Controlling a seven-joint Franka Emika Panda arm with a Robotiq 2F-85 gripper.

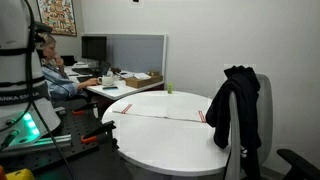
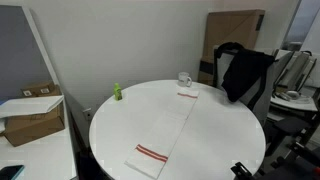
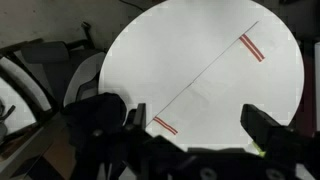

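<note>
A white cloth (image 2: 166, 135) with red stripes at both ends lies flat and spread out on the round white table (image 2: 110, 135). From above, in the wrist view, the cloth (image 3: 205, 85) stretches diagonally across the tabletop, its red stripes clear at either end. My gripper is open above the table, its two black fingers wide apart with no object visible between them. In exterior view 1 the gripper (image 1: 100, 135) appears at the table's left edge; in exterior view 2 only part of it shows at the bottom.
A white mug (image 2: 184, 79) stands at the table's far edge, and a small green bottle (image 2: 118, 92) stands at another part of the rim. A black jacket (image 2: 243, 72) hangs over a grey chair beside the table. Much of the tabletop is bare. Someone sits at a desk (image 1: 135, 85) behind.
</note>
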